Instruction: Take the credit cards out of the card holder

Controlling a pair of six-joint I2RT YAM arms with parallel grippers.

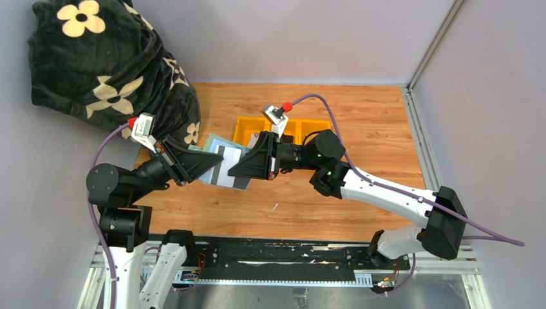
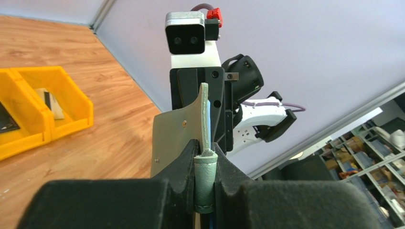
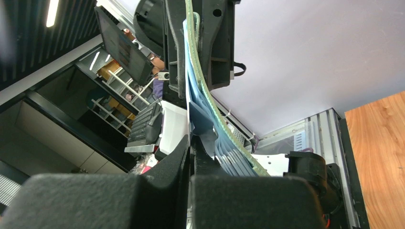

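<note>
In the top view, the pale green card holder is suspended between the two arms, spread open with its clear blue sleeves showing. My left gripper is shut on its left part; the left wrist view shows the green cover pinched upright there. A white card with a grey stripe lies against the sleeves. My right gripper is closed on this card's edge. Seen edge-on in the right wrist view, the thin white card runs down between the black fingers, beside the sleeves.
Behind the arms, a yellow compartment box stands on the wooden table. Its compartments hold a black card and a pale striped card. A dark floral cushion fills the back left. The table's right side is clear.
</note>
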